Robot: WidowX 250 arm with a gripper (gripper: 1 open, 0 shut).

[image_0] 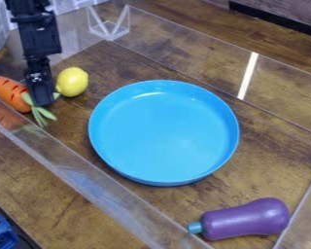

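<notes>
My black gripper (36, 86) reaches down at the upper left, its fingers over the orange carrot (13, 94), whose green leaves point toward the front right. It is open; whether the fingertips touch the carrot is hard to tell. A yellow lemon (71, 82) lies just right of the gripper.
A blue plate (163, 131) fills the middle of the wooden surface (256, 146). A purple toy eggplant (245, 219) lies at the front right. Clear plastic walls surround the area. Bare wood is free behind and right of the plate.
</notes>
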